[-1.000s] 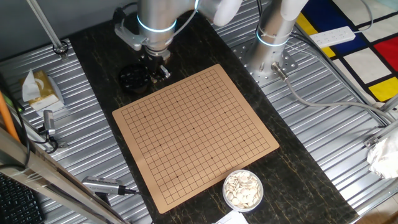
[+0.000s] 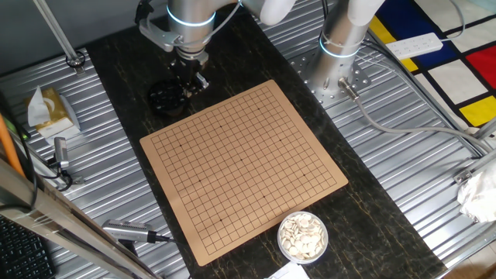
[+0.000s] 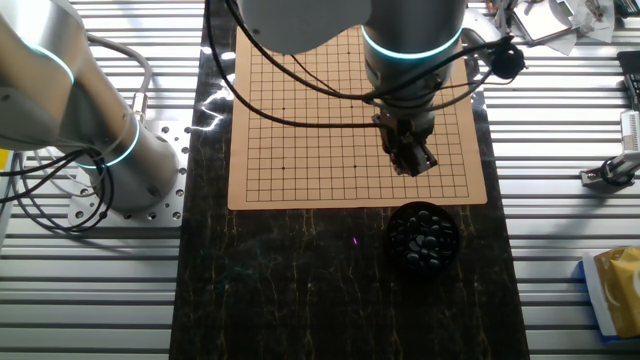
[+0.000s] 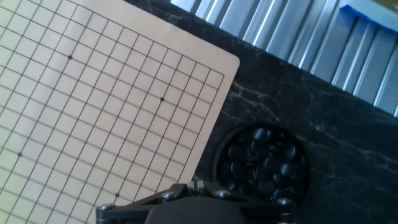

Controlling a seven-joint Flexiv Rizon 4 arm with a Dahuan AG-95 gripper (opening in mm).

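Observation:
A black bowl (image 4: 216,163) full of glossy black stones (image 4: 271,165) sits on the dark tabletop, just off one corner of the wooden grid board (image 4: 143,87). No stones show on the board. My gripper hangs above the board's edge beside the bowl. Its fingertips are close together in the wrist view, with nothing visible between them. From exterior view 2, the gripper (image 3: 412,163) overlaps the board near the bowl; in exterior view 1 it appears right of the bowl. A clear tub (image 2: 283,249) of white stones (image 2: 303,235) stands at the board's opposite side.
Dark tabletop (image 2: 372,209) lies clear around much of the board. A tissue box (image 2: 58,116) stands on the ribbed metal surface at left. My own arm's column (image 2: 335,66) rises behind the board's right side, with a cable beside it.
Over the last second the arm and gripper shifted slightly up and left in exterior view 1, a little closer to the black bowl. Board, bowl and tub stayed put.

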